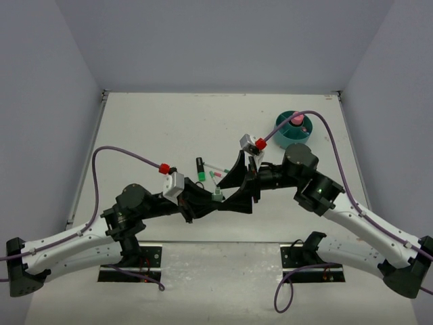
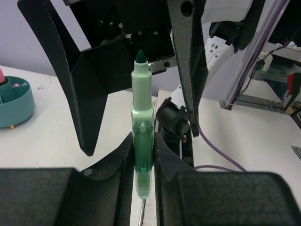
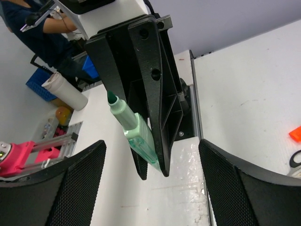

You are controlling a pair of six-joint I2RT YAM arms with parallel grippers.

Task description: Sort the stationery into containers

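Observation:
A light green highlighter [image 2: 142,113] with a dark green tip stands upright in the left wrist view. My left gripper is shut on its lower body. Around the upper part, without touching it as far as shows, my right gripper [image 1: 222,196] is open, one finger [image 2: 89,110] on either side. From the right wrist view the highlighter [image 3: 127,117] appears tilted, held between the left gripper's fingers [image 3: 157,117]. The teal round container [image 1: 292,137] stands at the back right, with something pink [image 1: 298,118] in it.
On the table under the grippers lie a black-and-green marker [image 1: 200,169], thin pens [image 1: 215,167], and scissors [image 3: 295,160] beside an orange item [image 3: 296,134]. The back and left of the table [image 1: 155,128] are otherwise clear. Both arms' grippers overlap closely at the centre.

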